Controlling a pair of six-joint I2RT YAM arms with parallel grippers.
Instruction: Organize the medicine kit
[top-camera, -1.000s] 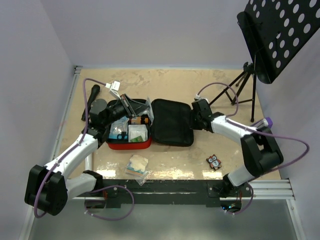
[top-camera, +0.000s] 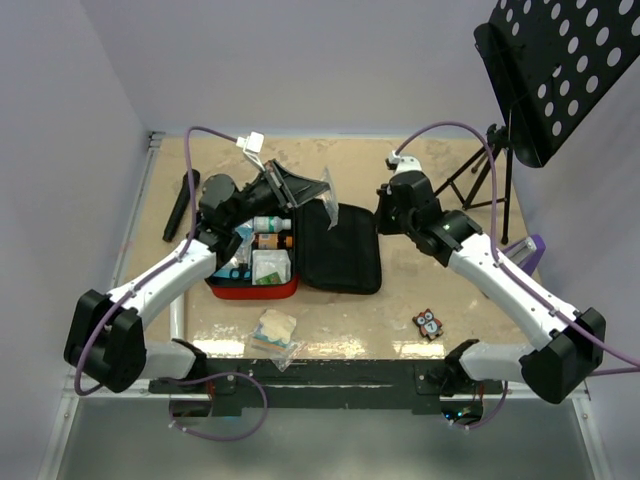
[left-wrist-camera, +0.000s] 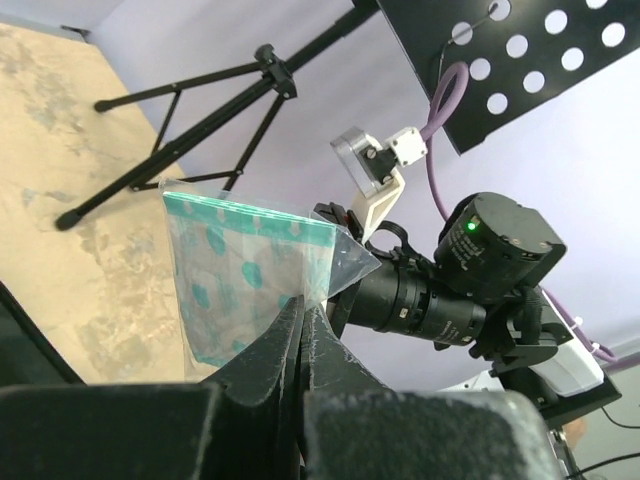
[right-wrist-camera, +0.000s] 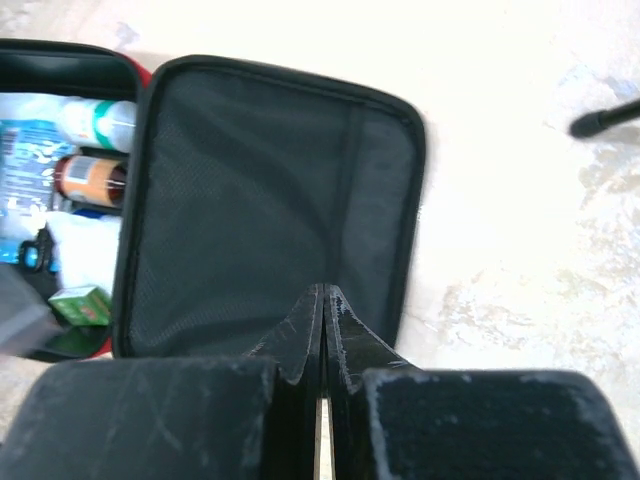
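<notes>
The red medicine kit (top-camera: 250, 292) sits open on the table. Its black lid (top-camera: 340, 255) lies folded out to the right, flat on the tabletop. Inside the kit, the right wrist view shows a white bottle (right-wrist-camera: 100, 123), an amber bottle (right-wrist-camera: 92, 180) and a green box (right-wrist-camera: 82, 305). My left gripper, above the lid's far left corner, is shut on a clear plastic bag with teal dots (left-wrist-camera: 230, 275). Beyond the lid's right edge, my right gripper is shut with nothing between its fingers; the lid shows below it, apart.
A plastic bag with beige contents (top-camera: 274, 328) lies in front of the kit. A small owl-like item (top-camera: 428, 324) rests at the front right. The black tripod (top-camera: 490, 170) stands at the back right, beside a purple object (top-camera: 525, 252). Bare table lies between lid and tripod.
My right gripper rose from the lid's edge. The lid was at that gripper about a second ago and is now apart from it. My left gripper moved right with the dotted bag.
</notes>
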